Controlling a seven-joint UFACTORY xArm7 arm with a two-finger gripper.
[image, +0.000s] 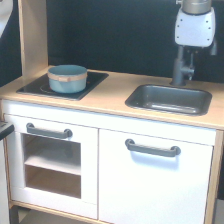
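A toy kitchen fills the camera view. A blue pot (67, 80) with a light rim sits on the black cooktop (97, 83) at the left of the wooden counter. A white and grey robot part (195, 28) hangs at the top right, above the faucet; whether it carries fingers, and their state, cannot be made out.
The sink (168, 98) with a dark faucet (178, 70) is at the right. The counter (118, 95) between cooktop and sink is clear. Below are an open-fronted cabinet (52, 175) and a white door (150, 185). Another white object is cut off at the upper left edge.
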